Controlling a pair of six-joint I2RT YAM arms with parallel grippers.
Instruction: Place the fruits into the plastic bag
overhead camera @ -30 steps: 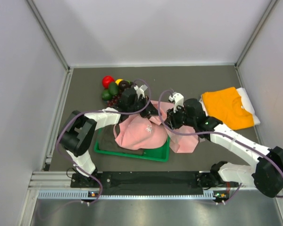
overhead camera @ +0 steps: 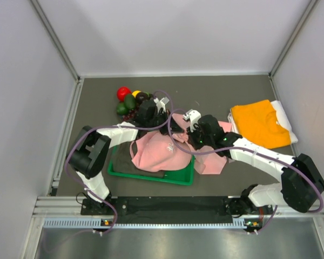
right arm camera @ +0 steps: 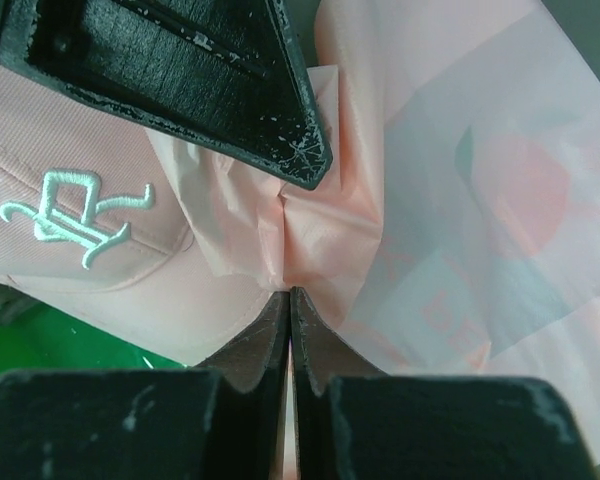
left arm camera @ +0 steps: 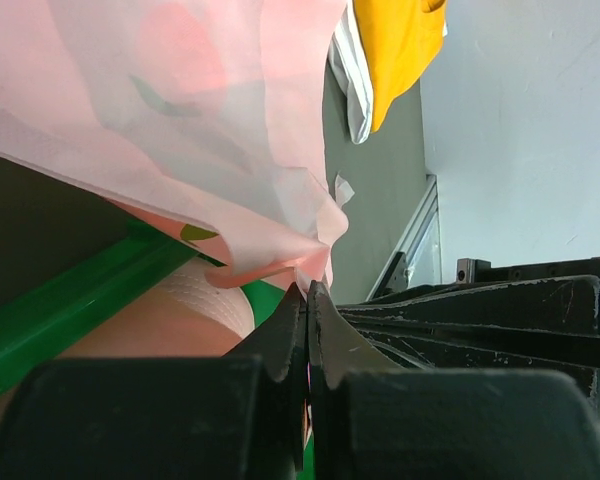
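Observation:
A pale pink plastic bag (overhead camera: 209, 164) is bunched between my grippers at the green tray's (overhead camera: 178, 179) right side, beside a pink cloth item (overhead camera: 157, 154). My left gripper is shut with the bag's (left arm camera: 190, 90) edge at its fingertips; whether it pinches it is unclear. My right gripper is shut, its tips against a crumpled fold of the bag (right arm camera: 330, 230), nothing clearly between them. The fruits (overhead camera: 129, 101) are piled at the back left, red, green, yellow and dark.
An orange cloth (overhead camera: 259, 124) on white fabric lies at the right. The back middle of the table is open. White walls bound the sides and back.
My right gripper has moved left toward the left gripper, to the bunched part of the bag. The left arm looks unchanged.

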